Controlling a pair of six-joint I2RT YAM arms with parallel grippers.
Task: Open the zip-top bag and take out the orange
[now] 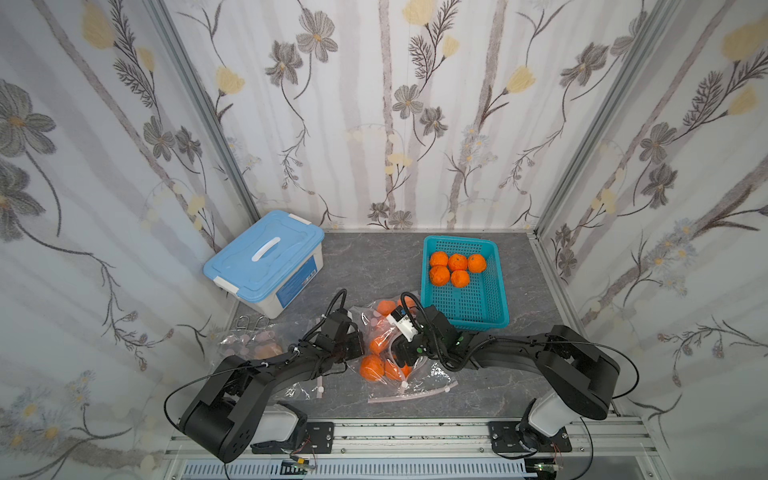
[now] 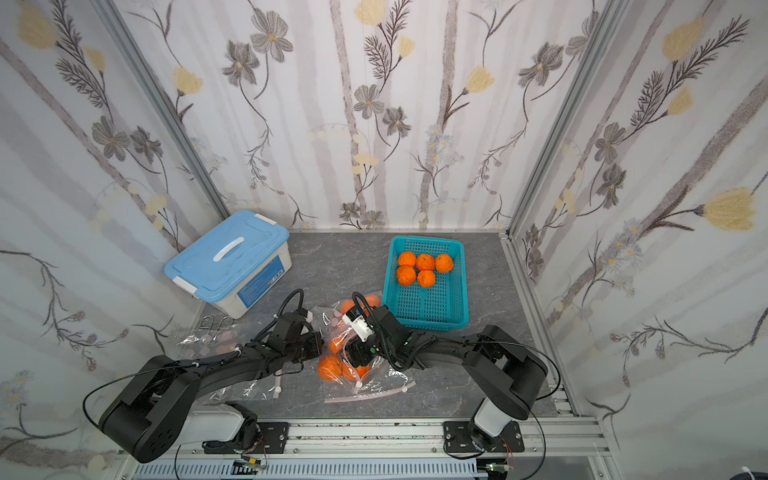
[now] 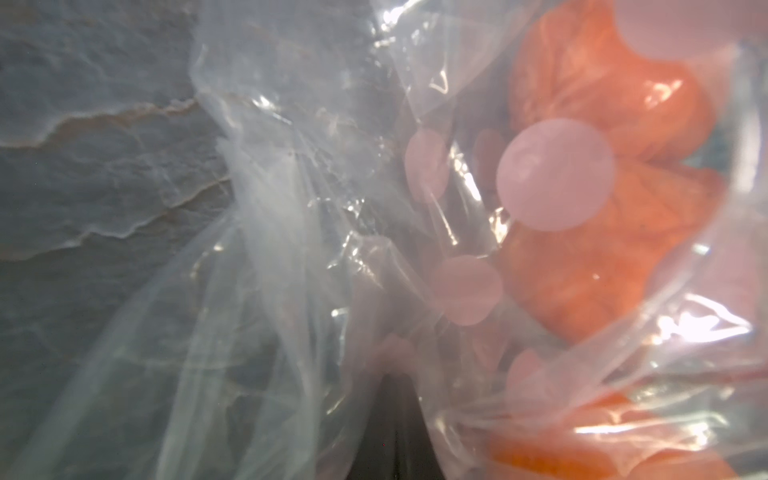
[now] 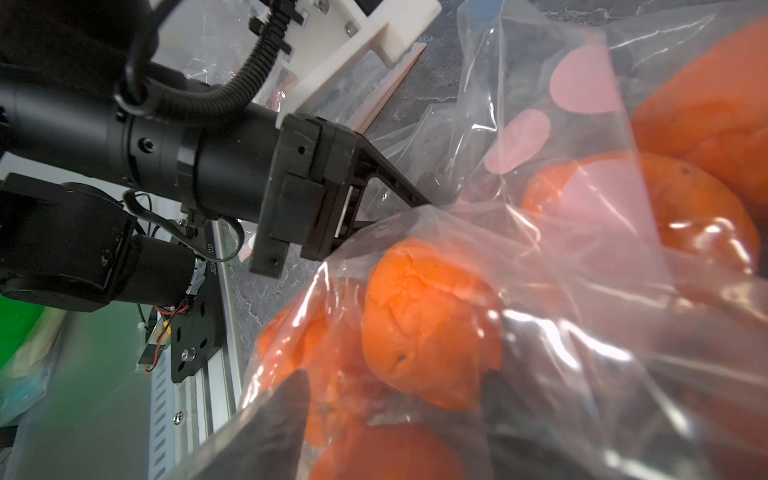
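A clear zip-top bag [image 1: 392, 389] with pink dots holds several oranges [image 1: 372, 367] in the middle of the table's front. My left gripper is shut at the bag's left side, and crumpled film lies around its fingertips; whether film is pinched between them does not show clearly. My right gripper is over the bag from the right, its fingers [image 4: 284, 416] apart. An orange [image 4: 428, 324] shows between and beyond these blurred fingers, with shiny film across the view. In both top views the right arm hides part of the bag.
A teal basket [image 1: 499, 300] holding several oranges stands behind the right arm. At the left is a blue-lidded box [image 1: 264, 254]. Another clear bag [image 1: 240, 345] lies partly under the left arm. Bare table [image 1: 360, 260] shows between box and basket.
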